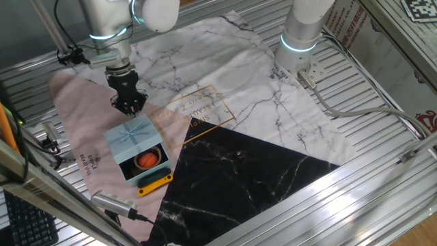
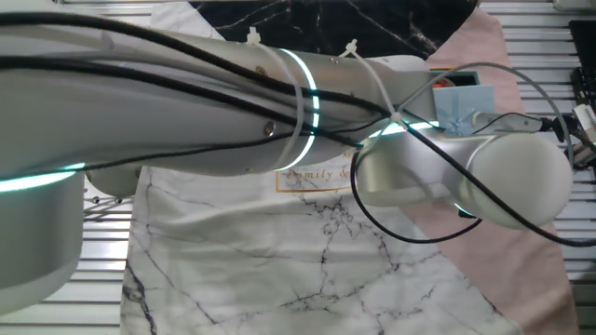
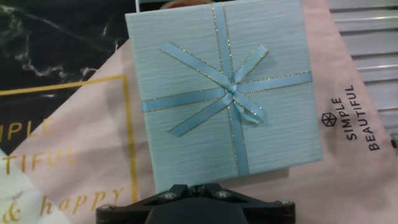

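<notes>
On the pink part of the cloth stands a light blue gift box [image 1: 151, 171]. Its lid [image 3: 186, 68], tied with a blue ribbon bow, lies shifted back, so the front part of the box is uncovered. An orange ball [image 1: 148, 159] shows inside a ring-like rim in that opening. At the lid's back edge is my gripper, pointing down, its fingertips together and nothing visible between them. Whether they touch the lid cannot be told. In exterior view 2 the arm hides the gripper, while part of the lid [image 2: 468, 107] shows.
A yellow-and-black object [image 1: 156, 185] lies against the front of the box. Nearby on the left is a silver device [image 1: 113, 203] with a cable. The black marble area [image 1: 239, 178] and white marble area of the cloth are clear.
</notes>
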